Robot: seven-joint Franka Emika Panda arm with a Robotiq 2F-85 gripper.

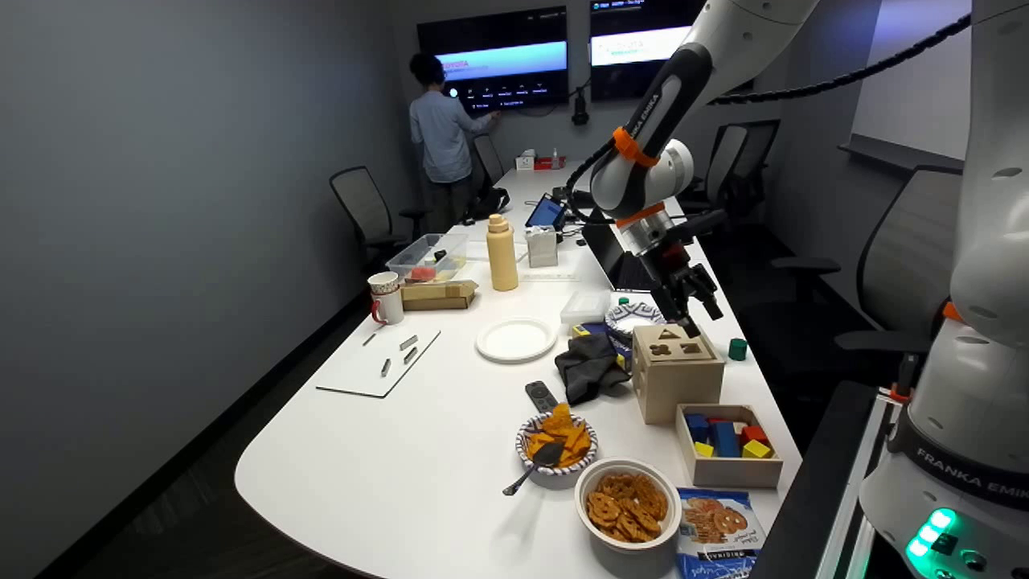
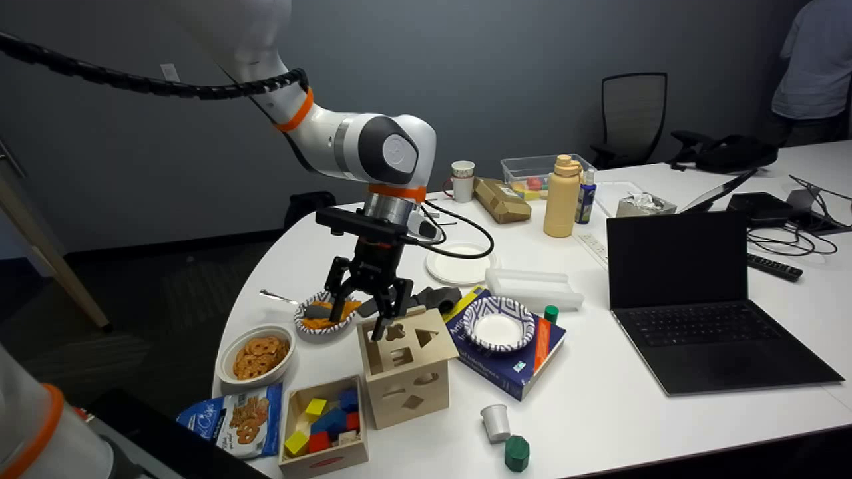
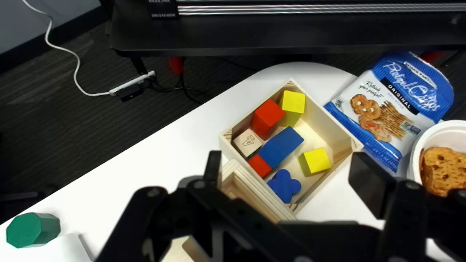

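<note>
Above the wooden shape-sorter box hangs my gripper, its fingers spread wide with nothing between them. The sorter has cut-out holes in its top and side. Beside it lies an open wooden tray of coloured blocks. Inside the tray are a blue rectangular block, a blue clover-shaped block, a red block, a yellow cube and several others. A green octagonal block stands apart on the table near its edge. In the wrist view the gripper hides much of the sorter.
Pretzel bag, pretzel bowl and chip bowl with spoon crowd the near end. A book bearing a patterned bowl, a small cup and a laptop lie beyond the sorter. The table's left front is clear.
</note>
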